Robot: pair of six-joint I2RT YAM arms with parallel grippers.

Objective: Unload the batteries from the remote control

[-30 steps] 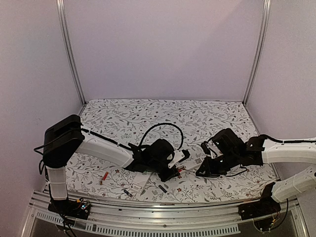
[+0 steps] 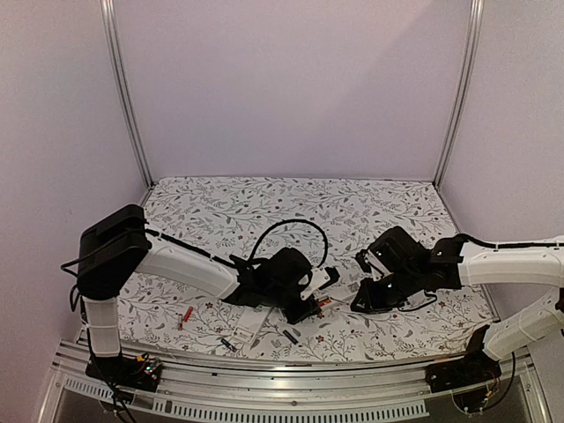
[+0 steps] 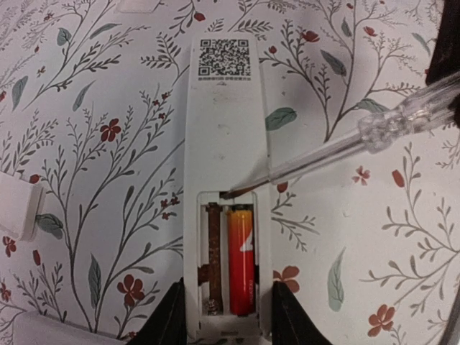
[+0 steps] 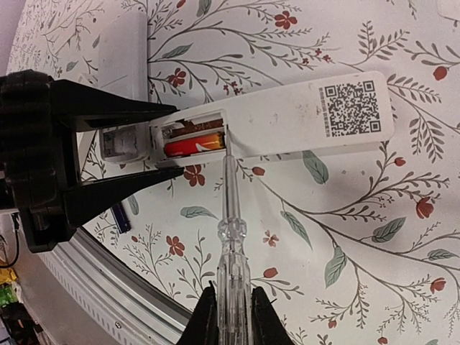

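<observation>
The white remote control (image 3: 226, 136) lies back up with its battery compartment uncovered. Inside sit a red and orange battery (image 3: 241, 266) and, beside it, a brown battery (image 3: 214, 259). My left gripper is shut across the compartment end of the remote, a finger on each side. My right gripper is shut on a clear-handled screwdriver (image 4: 233, 251). The screwdriver's thin dark tip meets the compartment's inner end edge, close to the ends of the batteries; whether it touches them I cannot tell.
Another white device (image 4: 123, 65) lies close beside the remote's compartment end. Loose batteries are on the cloth: a red one (image 2: 188, 314), a dark one (image 2: 228, 345) and another dark one (image 2: 290, 337). The cloth behind both arms is clear.
The right arm has shifted slightly to the left and toward the back in the top view. The left arm and the loose batteries look unmoved.
</observation>
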